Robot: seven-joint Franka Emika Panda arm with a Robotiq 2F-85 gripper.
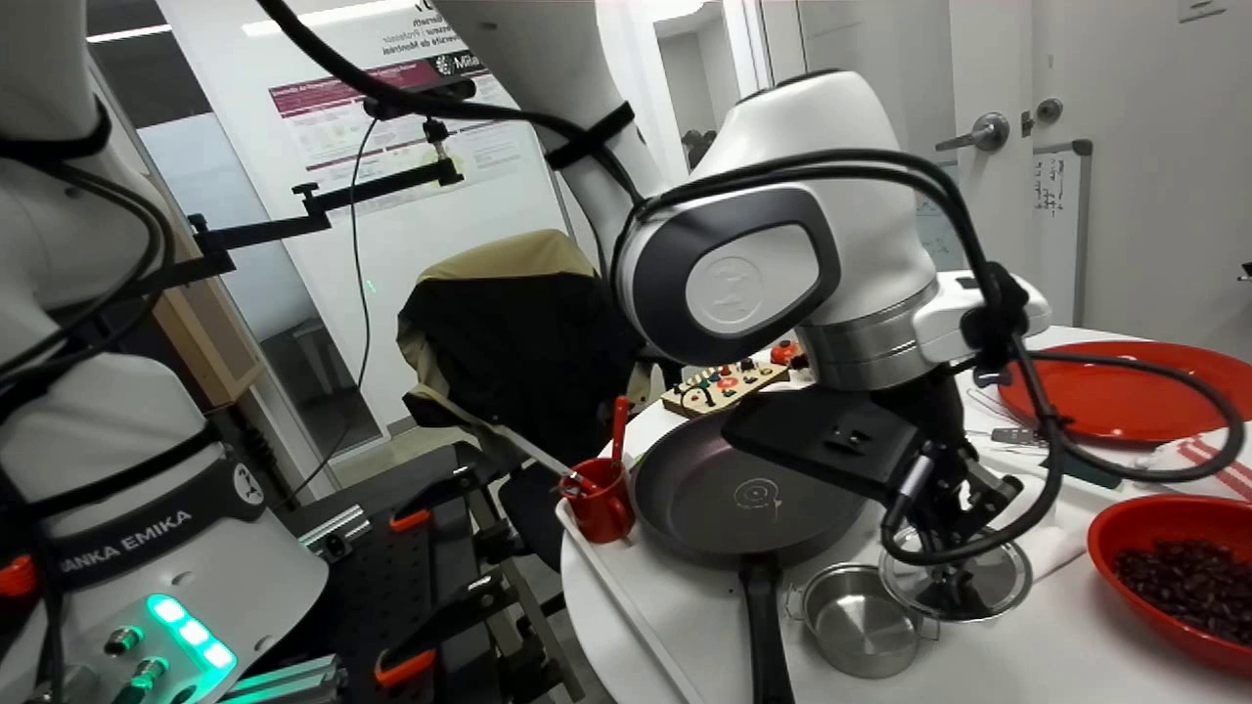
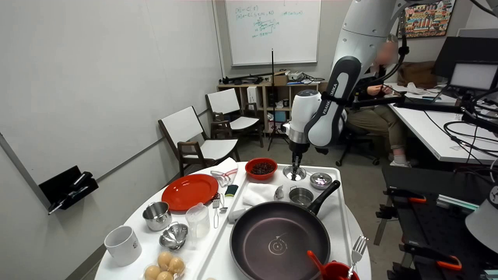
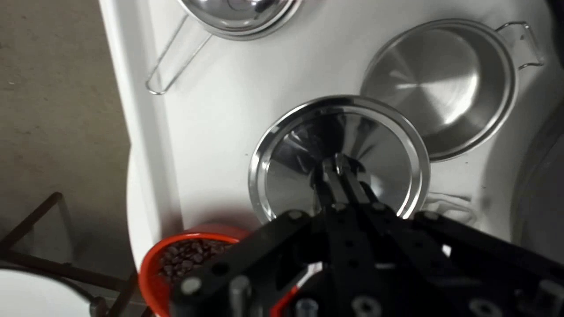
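A round steel lid (image 1: 1004, 579) hangs from my gripper (image 1: 953, 577), its small centre handle at the fingertips. In the wrist view the gripper is shut with the lid (image 3: 288, 179) spread around its tips; the dark fingers hide much of the handle. The open steel pot (image 3: 441, 79) stands beside the lid and is empty, with the lid's edge overlapping its rim in this view. Exterior view 2 has the lid (image 2: 289, 175) behind the pot (image 2: 301, 196), between the red bowl and another small steel vessel.
A black frying pan (image 2: 275, 245) fills the tray's near part, its handle close to the pot. A red bowl of dark beans (image 1: 1185, 587) sits beside the lid. A lidded steel vessel (image 2: 321, 180) and a white cloth (image 2: 258, 193) are also close by.
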